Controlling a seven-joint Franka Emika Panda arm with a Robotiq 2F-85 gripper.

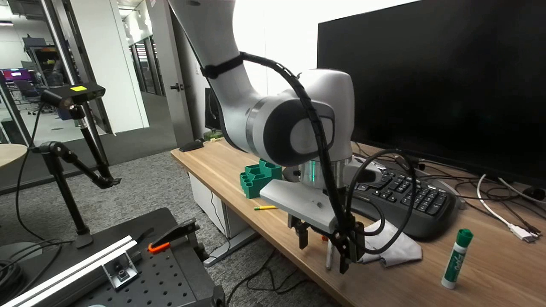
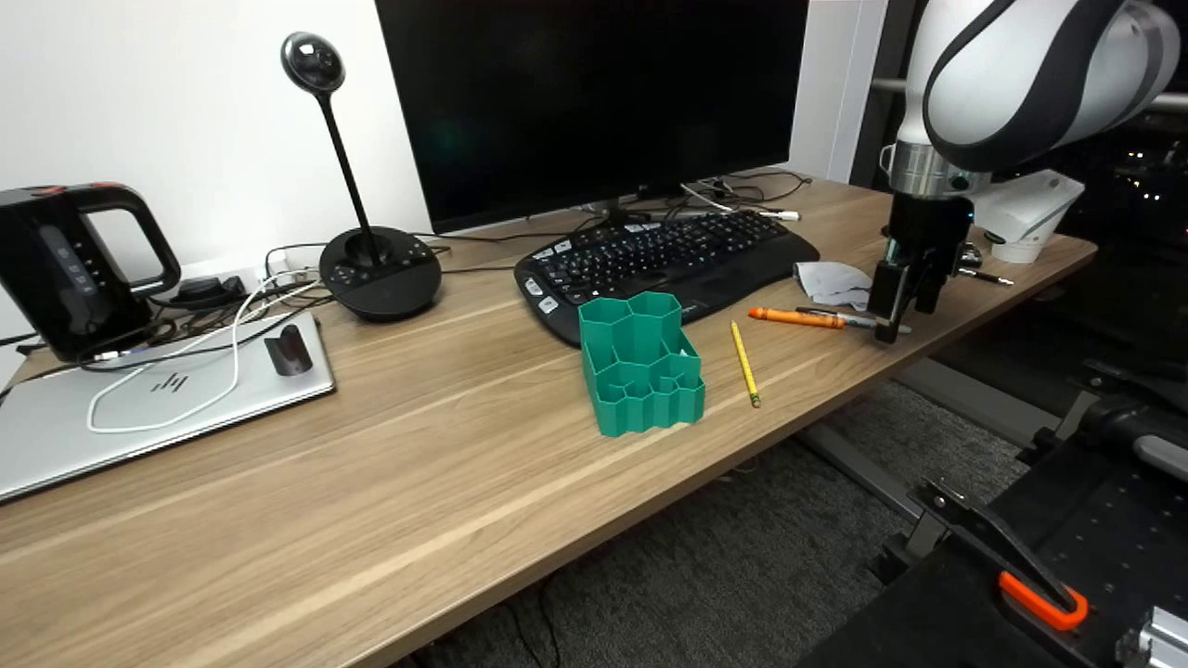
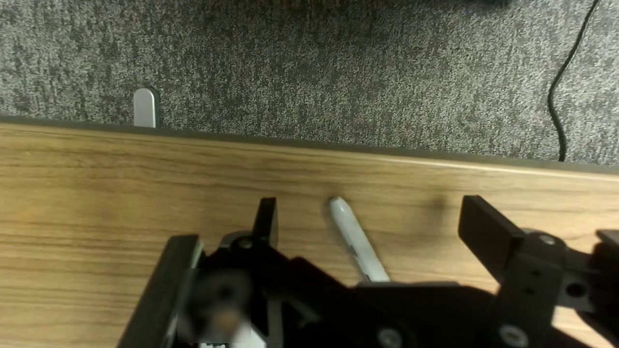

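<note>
My gripper stands open low over the front of the desk. In the wrist view a white marker (image 3: 360, 240) lies on the wood between its spread fingers, which do not touch it there; the marker's other end is hidden by the gripper body. From exterior view 1 only the pale end of this marker (image 1: 329, 256) shows between the fingers. An orange crayon (image 2: 795, 318) lies beside it in exterior view 2, and a yellow pencil (image 2: 743, 362) farther left. The green hexagonal holder (image 2: 642, 367) stands upright left of the pencil.
A crumpled grey cloth (image 1: 396, 245) and an upright green marker (image 1: 457, 259) are to the right in exterior view 1. The black keyboard (image 2: 679, 267) and a monitor (image 2: 596, 100) stand behind. The desk's front edge runs close to the gripper.
</note>
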